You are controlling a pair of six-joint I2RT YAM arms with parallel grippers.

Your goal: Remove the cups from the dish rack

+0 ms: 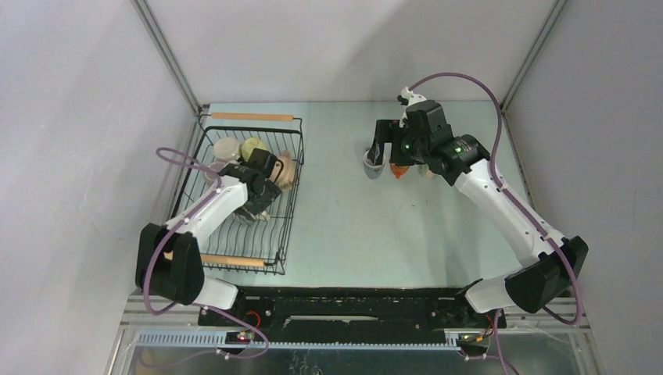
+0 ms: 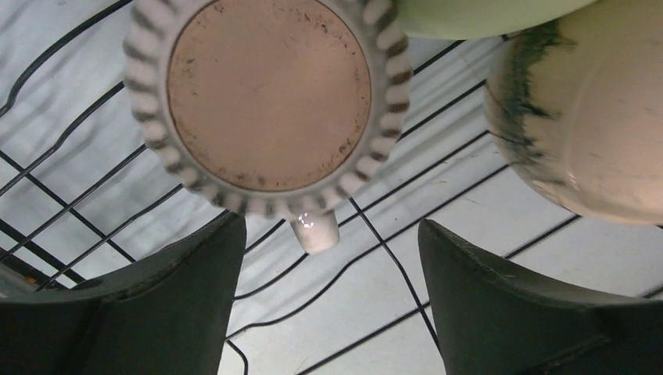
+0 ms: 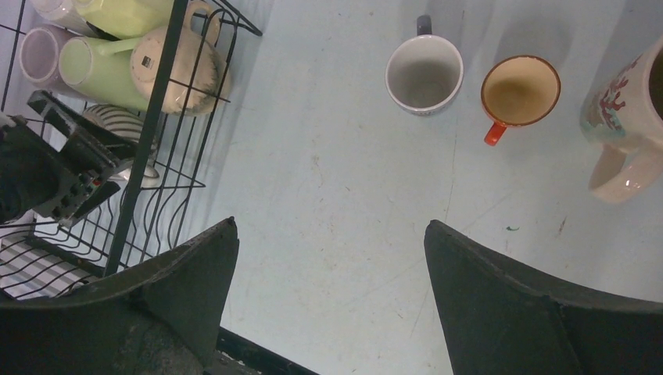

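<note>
In the left wrist view, a ribbed cup (image 2: 270,94) shows its brown base, with its small handle (image 2: 315,231) just above the gap between the fingers of my left gripper. That gripper stands open over the dish rack (image 1: 291,226), its fingers apart and nothing visibly held. Beside the ribbed cup lie a beige cup (image 2: 602,117) and a green cup (image 2: 477,16). In the right wrist view the striped cup (image 3: 117,121) is partly covered by the left gripper. My right gripper is open and empty above the table.
On the table stand a grey-rimmed cup (image 3: 424,74), an orange cup (image 3: 518,92) and a larger mug (image 3: 632,117). A lilac cup (image 3: 43,55) also rests in the rack. Bare table (image 1: 352,226) lies between the rack and front edge.
</note>
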